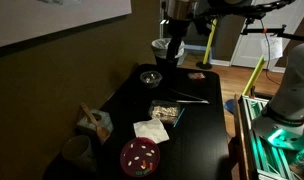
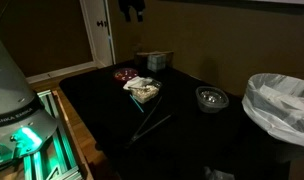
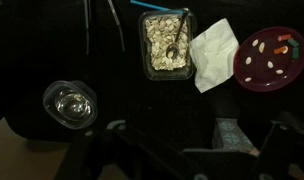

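My gripper [image 2: 133, 15] hangs high above the black table, its two fingers spread apart with nothing between them. Dark fingers [image 3: 284, 128] also show along the bottom of the wrist view. Below are a glass container [image 3: 166, 45] of pale flakes with a spoon in it, a white napkin [image 3: 214, 54] and a dark red plate [image 3: 270, 82] bearing several small pale, orange and green pieces. A clear bowl [image 3: 70, 104] stands apart from these. The gripper touches none of them.
Thin dark utensils [image 2: 147, 127] lie on the table. A holder with a wooden utensil [image 1: 95, 122] stands by the wall. A white-lined bin [image 2: 282, 105] is beyond the bowl. Bare tabletop [image 1: 199, 150] lies beside the container and plate.
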